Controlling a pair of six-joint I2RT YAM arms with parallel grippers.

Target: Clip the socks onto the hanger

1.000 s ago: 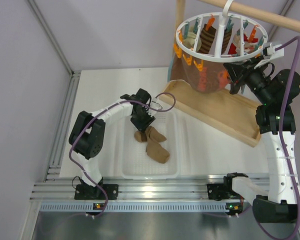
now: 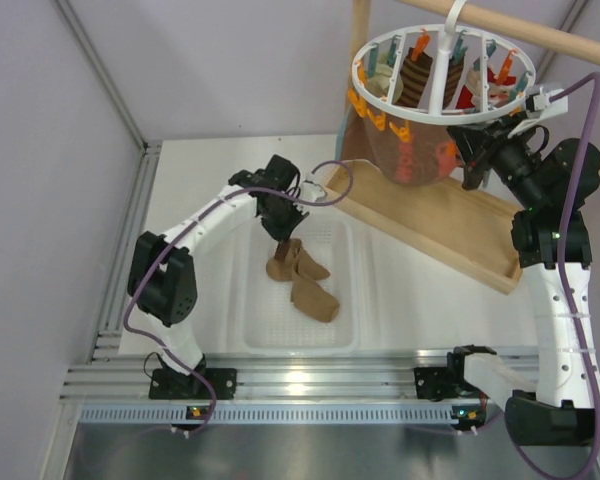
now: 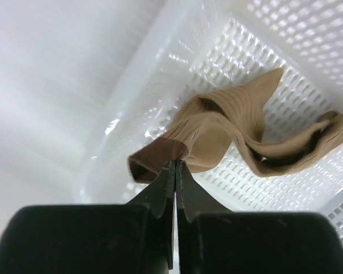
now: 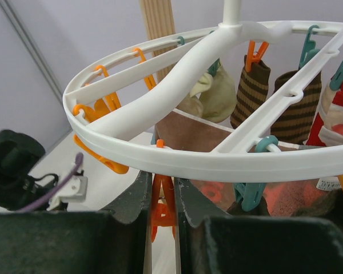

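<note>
A brown sock (image 2: 313, 297) lies crumpled in the white perforated basket. My left gripper (image 2: 282, 240) is shut on its cuff and holds that end raised, while the rest stays on the basket floor. In the left wrist view the closed fingertips meet at the edge of the sock (image 3: 186, 140). The round white hanger (image 2: 443, 117) hangs at the upper right with clips around its ring. Just under its rim, my right gripper is shut on an orange clip (image 4: 160, 180); no sock shows in that clip.
Striped socks (image 4: 297, 108), a Santa sock (image 4: 342, 117) and a pale sock (image 4: 217, 97) hang from other clips. The basket (image 2: 300, 345) has free floor around the sock. A wooden frame (image 2: 410, 225) lies below the hanger; a wooden rod (image 2: 550, 38) runs above.
My left gripper has risen and shifted slightly left, drawing the sock's cuff up with it. The right arm stays almost still at the hanger rim.
</note>
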